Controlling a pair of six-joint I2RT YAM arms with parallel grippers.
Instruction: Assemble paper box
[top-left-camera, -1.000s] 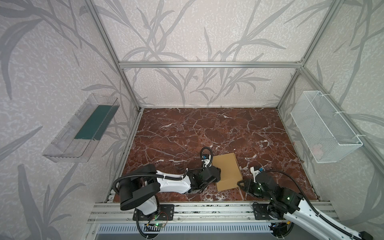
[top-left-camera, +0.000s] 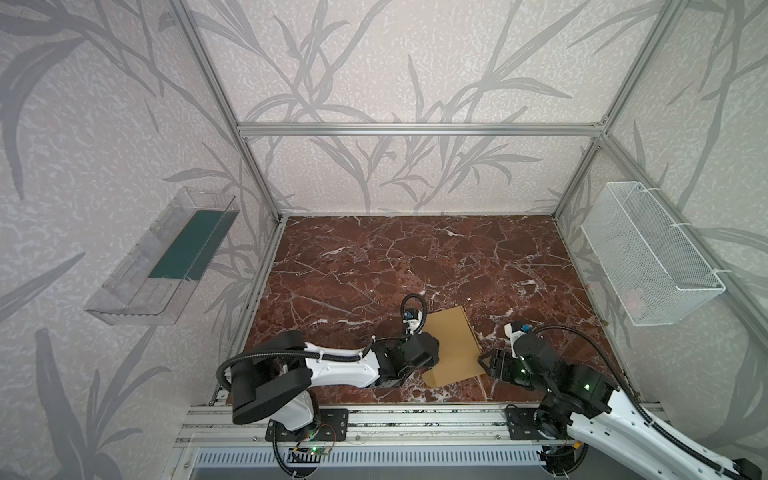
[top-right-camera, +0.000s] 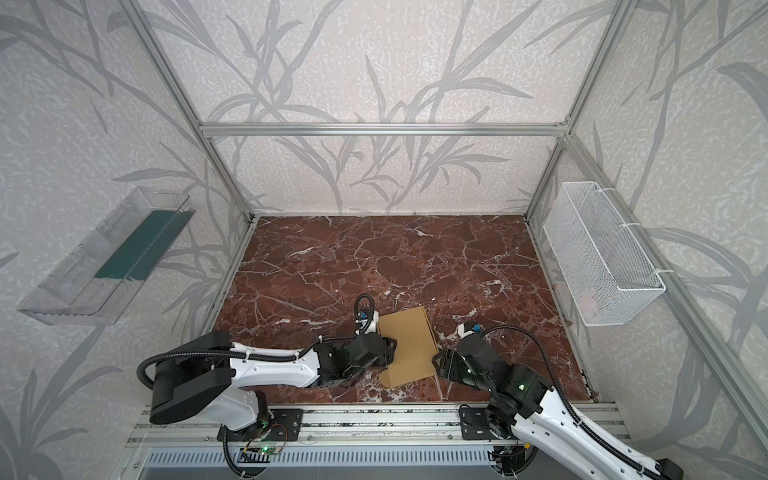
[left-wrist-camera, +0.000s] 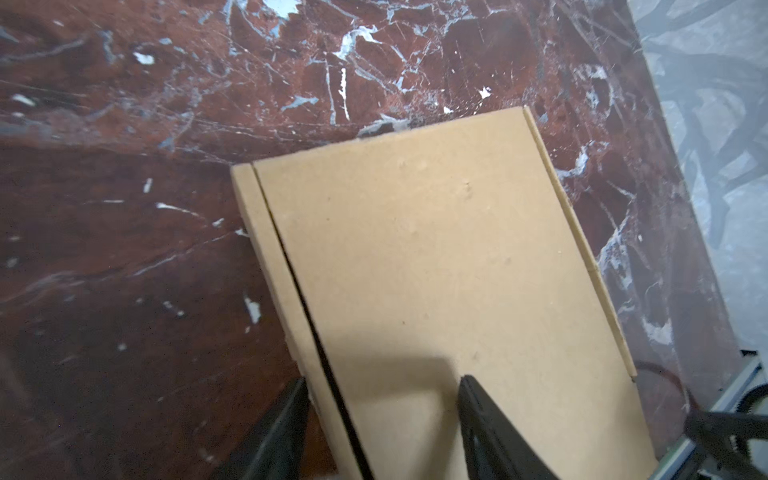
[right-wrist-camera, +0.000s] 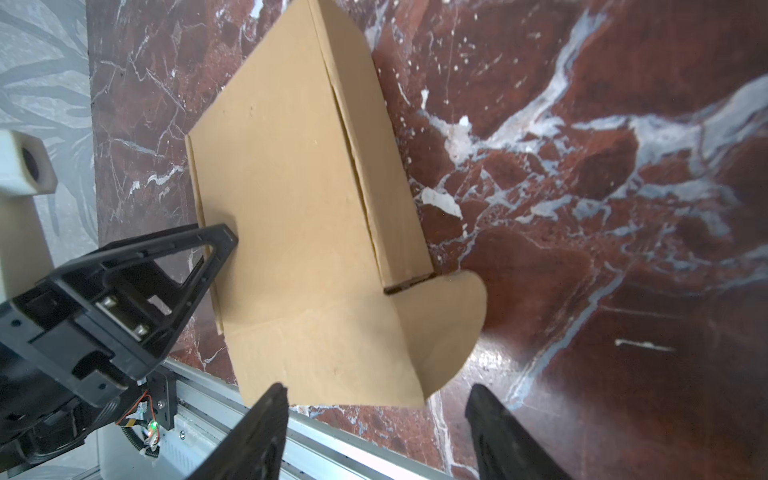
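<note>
A tan cardboard box (top-left-camera: 452, 344) lies on the table between my two arms, its large panel facing up. At its front end, an unfolded end flap (right-wrist-camera: 328, 352) sticks out with a rounded side tab (right-wrist-camera: 444, 324) at its corner. My left gripper is part open over the box, one finger past a side edge and the other above the panel; whether it touches cannot be told. Off the flap end, my right gripper stands open, nothing between its fingers. From above, the left hand hides part of the box's left side.
The dark red marble table (top-left-camera: 400, 256) is bare behind the box. A clear tray (top-left-camera: 164, 264) hangs on the left wall, a white wire basket (top-left-camera: 656, 256) on the right wall. The metal front rail (top-left-camera: 448, 416) runs close to the flap end.
The box has turned slightly, its flap end shifting left and toward the front. My right gripper has shifted a little; the left arm has moved only slightly.
</note>
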